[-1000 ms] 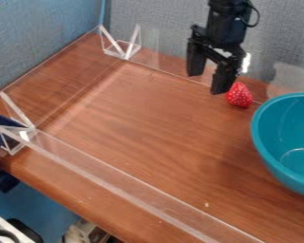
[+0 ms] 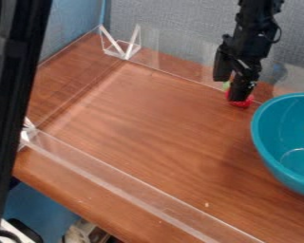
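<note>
The black gripper (image 2: 232, 85) is low at the back right of the wooden table, its fingers open and straddling a red strawberry (image 2: 242, 102), which is mostly hidden behind them; a bit of green shows at its top. Whether the fingers touch it cannot be told.
A teal bowl (image 2: 289, 171) stands at the right edge, just in front of the strawberry. Clear barriers (image 2: 129, 199) with white brackets (image 2: 117, 46) line the table's edges. The middle and left of the table are clear.
The gripper has moved right and down onto the strawberry, which it now largely covers.
</note>
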